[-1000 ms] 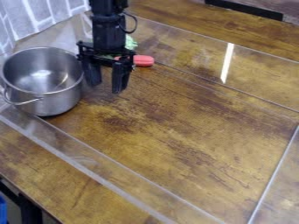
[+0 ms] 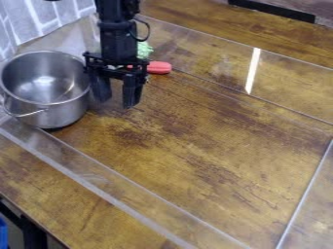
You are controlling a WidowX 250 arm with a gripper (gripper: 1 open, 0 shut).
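Note:
My gripper (image 2: pixel 115 86) is low over the wooden table (image 2: pixel 215 156), just right of a large steel pot (image 2: pixel 46 92) with a wire handle, its two dark fingers apart. A pink-red item (image 2: pixel 160 67) lies behind it to the right, and a green item (image 2: pixel 146 49) sits further back, partly hidden by the arm. Whether anything small is between the fingers is hard to make out.
Clear plastic edging runs along the table's sides. The centre and right of the table are otherwise bare. A pale draped sheet (image 2: pixel 29 21) stands at the back left.
My gripper has shifted very slightly; the pot and the items behind look unmoved.

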